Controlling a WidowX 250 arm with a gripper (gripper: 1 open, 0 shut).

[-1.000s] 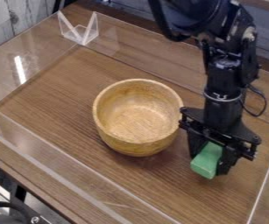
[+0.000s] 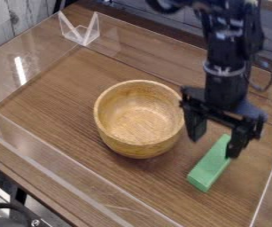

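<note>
My gripper hangs over the right side of the wooden table, open, its dark blurred fingers pointing down. Beneath it a green rectangular block lies flat on the tabletop, lengthwise from lower left to upper right, apart from the fingers. Left of the gripper stands a round tan bowl, apparently empty.
At the back left of the table is a clear, angular plastic object. The left and front of the tabletop are largely bare. The black arm takes up the upper right.
My gripper has risen off the green block, which was between or under the fingers earlier and now lies uncovered on the table. The bowl has not moved.
</note>
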